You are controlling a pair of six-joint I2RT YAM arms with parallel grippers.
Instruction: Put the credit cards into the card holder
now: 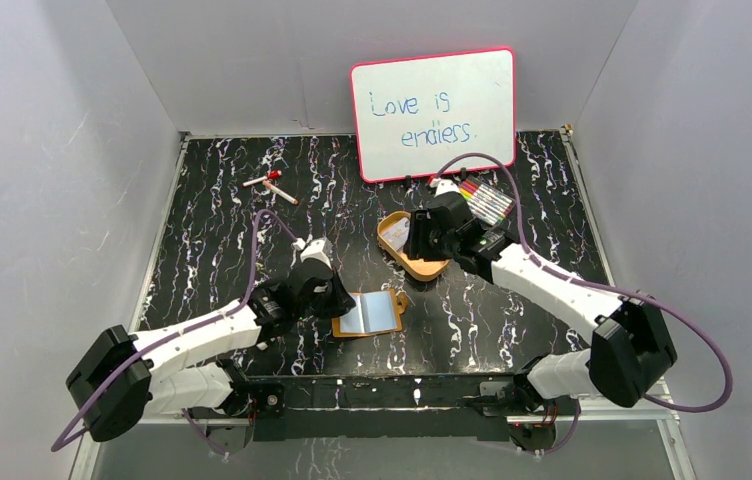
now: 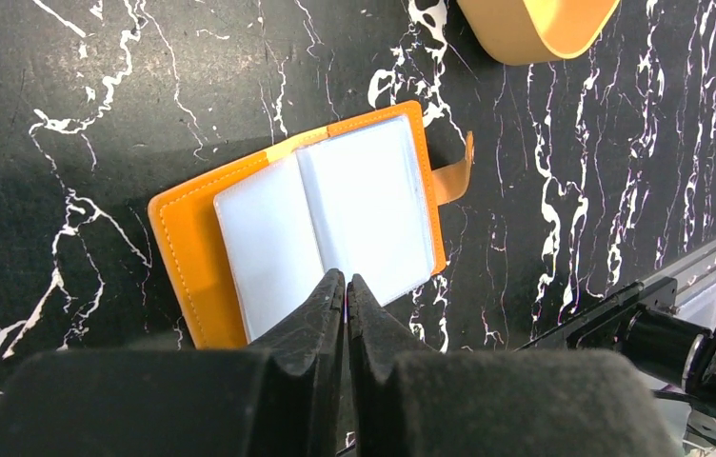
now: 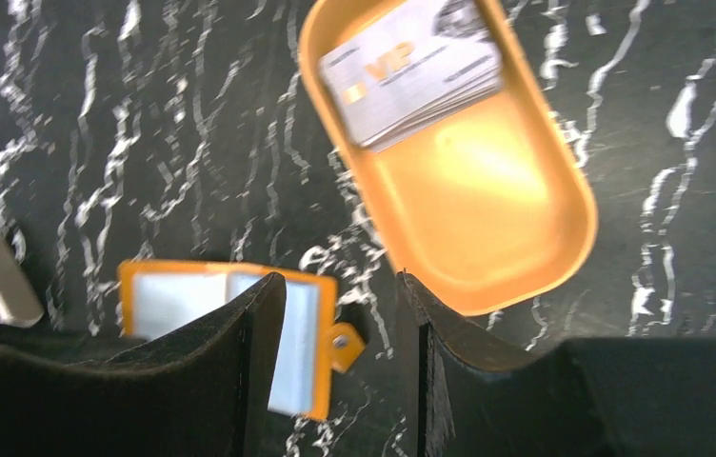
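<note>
The card holder [image 2: 204, 276], orange with clear white sleeves, lies opened flat on the dark marbled table, its strap [image 2: 452, 181] sticking out to the right. Over its left part is my left gripper [image 1: 342, 304], shut, with nothing showing between its fingertips. Several white cards [image 3: 411, 69], the top one marked VIP, are stacked at one end of an orange tray [image 3: 487, 200]. Above that tray hangs my right gripper [image 1: 412, 240]; its fingers stand apart and the space between its fingers holds nothing.
A whiteboard [image 1: 435, 115] leans at the back, with a pack of coloured markers [image 1: 483, 200] in front of its right corner. Two loose markers [image 1: 280, 192] lie at the back left. Bare table stretches between them and the holder.
</note>
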